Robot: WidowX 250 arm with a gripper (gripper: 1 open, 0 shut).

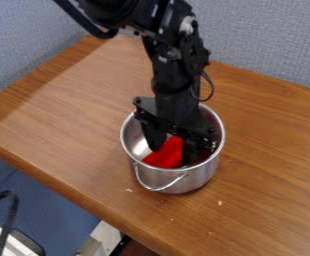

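Observation:
A steel pot [174, 179] with a wire handle sits on the wooden table [265, 200]. My black gripper [177, 140] reaches down into the pot, its fingers partly hidden inside. A red object [163, 154] lies in the pot under the gripper. Whether the fingers hold it cannot be told.
The table's left edge runs along the lower left, with a blue surface [44, 200] and a black cable below it. The table is clear to the left and right of the pot. A grey wall stands behind.

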